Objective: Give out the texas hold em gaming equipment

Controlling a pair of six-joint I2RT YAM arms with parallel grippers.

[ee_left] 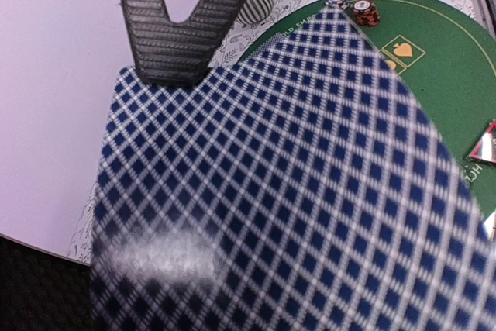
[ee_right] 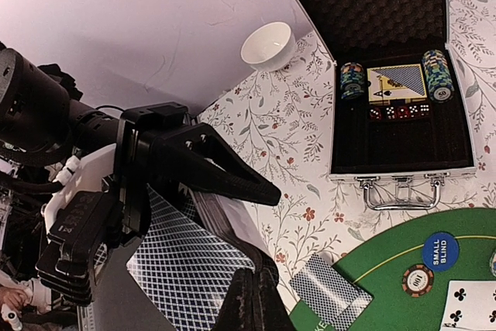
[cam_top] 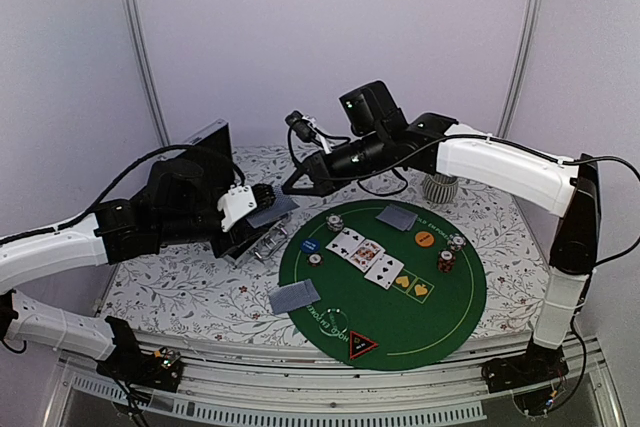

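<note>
My left gripper (cam_top: pixel 264 199) is shut on blue-checked playing cards (ee_left: pixel 271 191), which fan across most of the left wrist view. From the right wrist view, the held cards (ee_right: pixel 182 261) hang at a slant below a black left finger (ee_right: pixel 225 176). To their right, my right gripper is shut, with a card's corner pinched between its fingertips; its tips overlap the held cards in that view. Two face-down cards (cam_top: pixel 294 296) lie at the green mat's left edge, and another face-down pair (cam_top: pixel 397 216) lies at its back. Face-up cards (cam_top: pixel 365 252) lie mid-mat.
The open silver case (ee_right: pixel 403 145) holds chips, a card deck and dice. Chip stacks (cam_top: pixel 446 261), a blue small-blind disc (cam_top: pixel 310 245) and a red triangle (cam_top: pixel 361 345) rest on the mat (cam_top: pixel 440 317). A white bowl (ee_right: pixel 268 46) stands near the case. A striped container (cam_top: pixel 440 189) stands behind the mat.
</note>
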